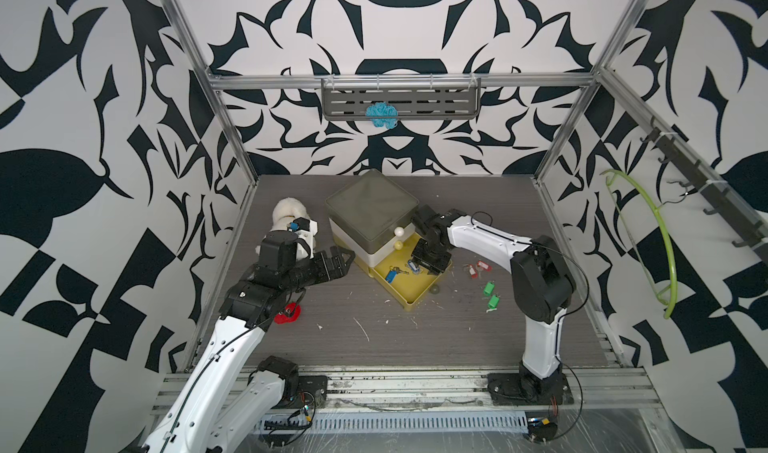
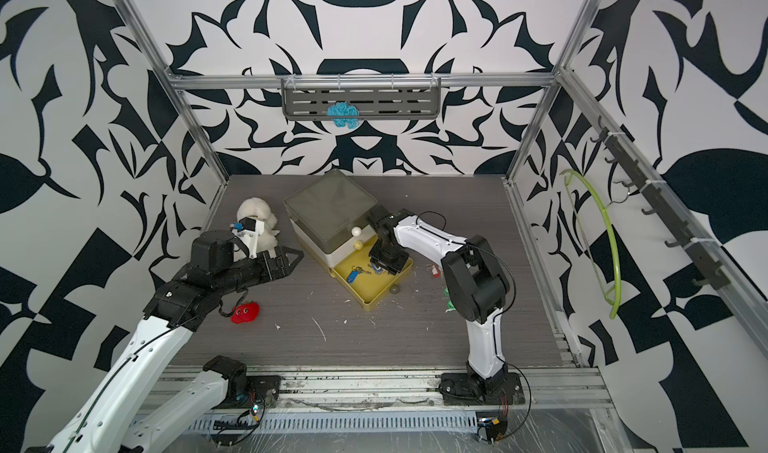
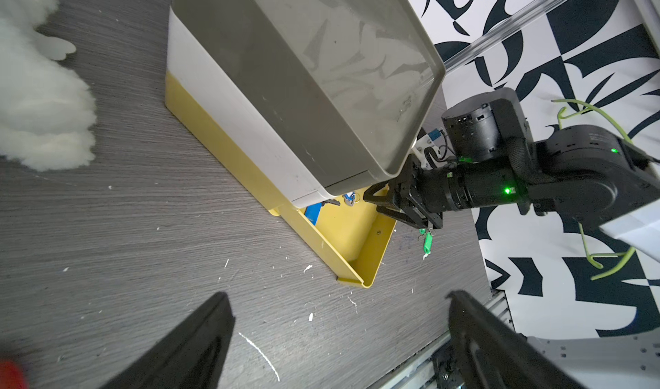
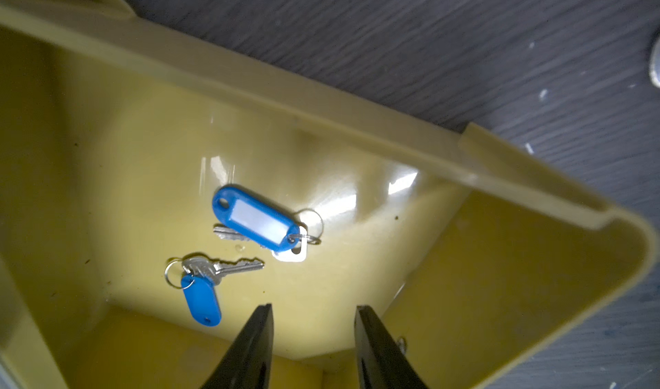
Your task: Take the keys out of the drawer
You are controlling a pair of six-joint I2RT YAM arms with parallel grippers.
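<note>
The yellow drawer (image 1: 408, 297) stands pulled out of the grey-lidded unit (image 1: 372, 205). In it lie two key sets with blue tags: one larger tag (image 4: 254, 220) over a key, and one smaller tag (image 4: 201, 299) beside a silver key (image 4: 233, 266). My right gripper is over the drawer, its fingers apart with nothing between them, pointing toward the keys. My left gripper is open and empty, in the air left of the unit.
A white plush (image 3: 41, 93) and red object (image 1: 286, 313) lie at left. Small green pieces (image 1: 488, 289) and red pieces (image 1: 483, 265) lie right of the drawer. The front table (image 1: 368, 341) is largely clear.
</note>
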